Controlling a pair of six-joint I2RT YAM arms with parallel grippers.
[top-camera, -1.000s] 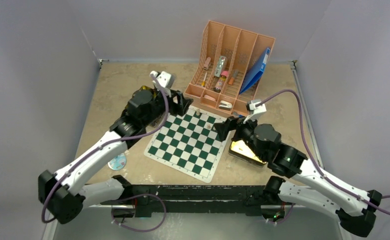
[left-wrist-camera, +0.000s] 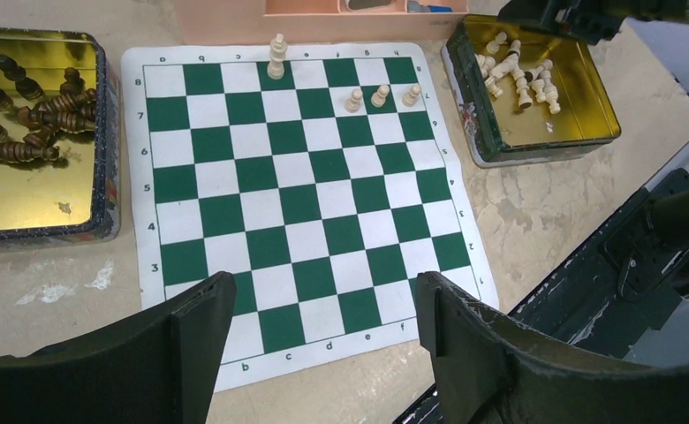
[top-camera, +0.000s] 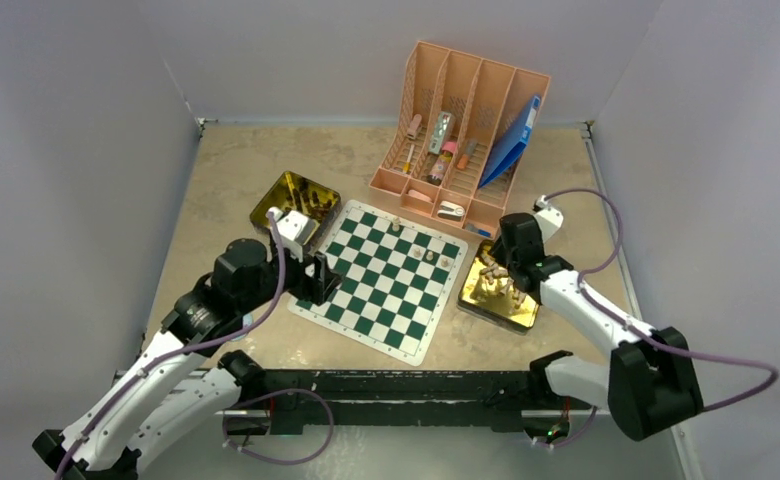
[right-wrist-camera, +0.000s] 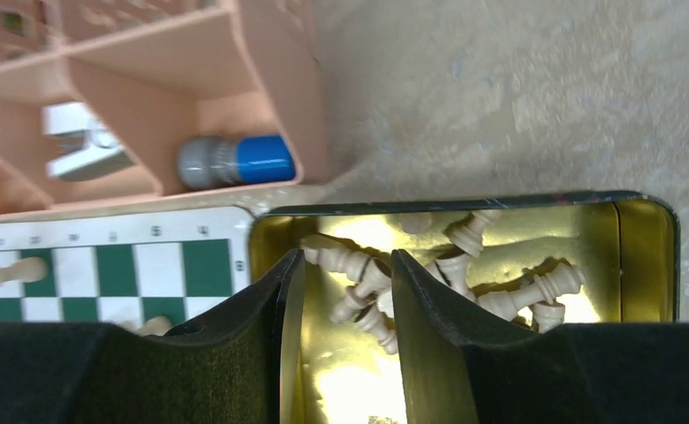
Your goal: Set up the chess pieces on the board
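The green-and-white chessboard (left-wrist-camera: 306,208) lies flat in the middle of the table. Along its far side stand a tall white piece (left-wrist-camera: 276,57) near the d file and three white pawns, one of them a middle pawn (left-wrist-camera: 380,95). More white pieces (right-wrist-camera: 535,293) lie jumbled in the right gold tin (right-wrist-camera: 646,265). My right gripper is over that tin, partly open, with pieces visible beyond the gap and none clearly held. Dark pieces (left-wrist-camera: 54,110) lie in the left tin (left-wrist-camera: 32,199). Above the board's left side, my left gripper is open and empty.
A pink organizer (top-camera: 466,130) with a blue folder (top-camera: 511,145) and small items stands behind the board, close to the right tin. Bare table (right-wrist-camera: 518,97) shows behind the right tin.
My right arm has swung from the board's right side to above the right tin. The left arm has drawn back toward the lower left. The standing pieces appear unmoved.
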